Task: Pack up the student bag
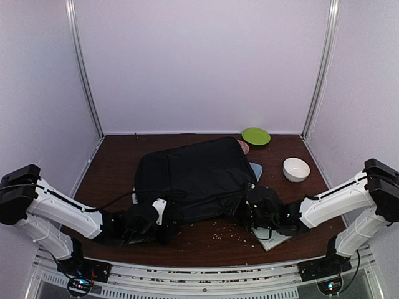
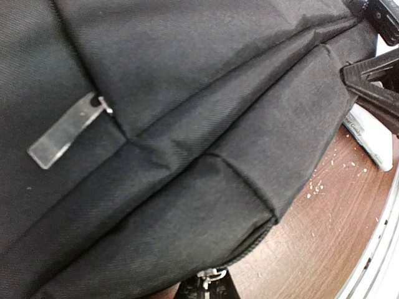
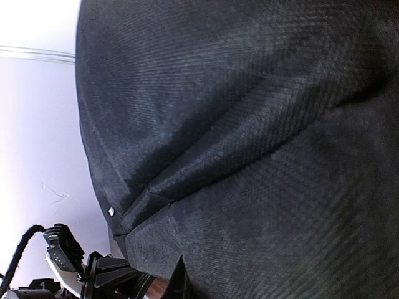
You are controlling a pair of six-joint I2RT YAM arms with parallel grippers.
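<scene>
The black bag (image 1: 193, 171) is held up by its near edge and fills most of both wrist views. Along its near edge runs a zipper, with a metal zipper pull (image 2: 212, 274) at the bottom of the left wrist view. My left gripper is shut at that pull, which appears to run between its fingertips. At the bag's near right corner, my right gripper (image 1: 238, 210) is shut on the black cloth; the right wrist view shows a dark finger (image 3: 180, 280) against the fabric. Partly under the right arm is a pale book (image 1: 272, 242).
Behind the bag's right side are a green plate (image 1: 255, 136) and a pink item (image 1: 244, 147). A white bowl (image 1: 296, 169) stands at the right, a blue item (image 1: 256, 170) beside the bag. White crumbs (image 1: 227, 230) dot the front table.
</scene>
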